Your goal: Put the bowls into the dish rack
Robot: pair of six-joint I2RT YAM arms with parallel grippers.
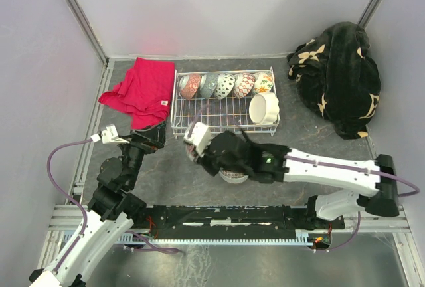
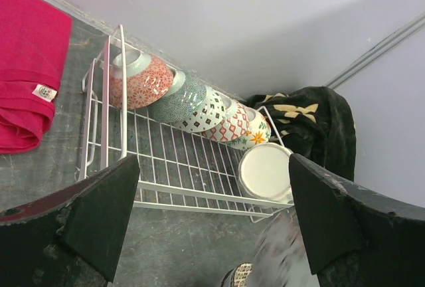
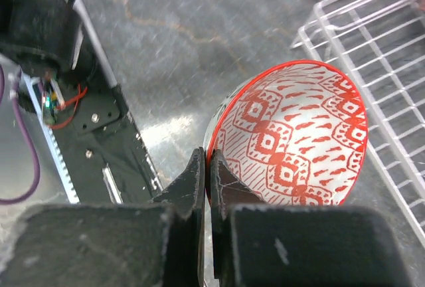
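The white wire dish rack point(image 1: 226, 127) holds a row of patterned bowls along its back, among them a red one point(image 2: 143, 84) and a dotted one point(image 1: 224, 85), plus a white piece point(image 1: 263, 108) at its right. My right gripper is shut on the rim of a red-and-white patterned bowl point(image 3: 289, 137), held near the rack's front left. Another bowl point(image 1: 234, 176) sits on the floor in front of the rack, mostly hidden by my right arm. My left gripper point(image 1: 157, 134) is open at the rack's left, with nothing between its fingers.
A red cloth point(image 1: 139, 88) lies left of the rack. A dark patterned fabric heap point(image 1: 335, 81) fills the back right. Walls close in the sides and back. Bare grey surface lies in front of the rack.
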